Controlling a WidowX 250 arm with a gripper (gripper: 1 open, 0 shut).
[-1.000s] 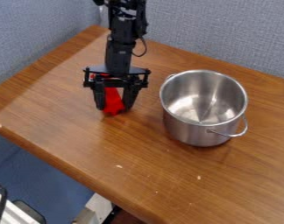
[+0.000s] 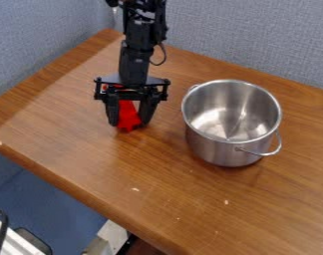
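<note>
My black gripper point(image 2: 130, 108) is low over the wooden table, around a red object point(image 2: 127, 117) that sits between and behind its fingers. The fingers partly hide the object, and I cannot tell whether they grip it. Just to the right stands a large steel pot point(image 2: 232, 122) with wire handles, empty inside as far as I can see.
The wooden table point(image 2: 151, 199) is clear in the front and at the back left. A grey padded wall point(image 2: 271, 40) runs behind it, and a blue floor area with a dark cable lies beyond the left edge.
</note>
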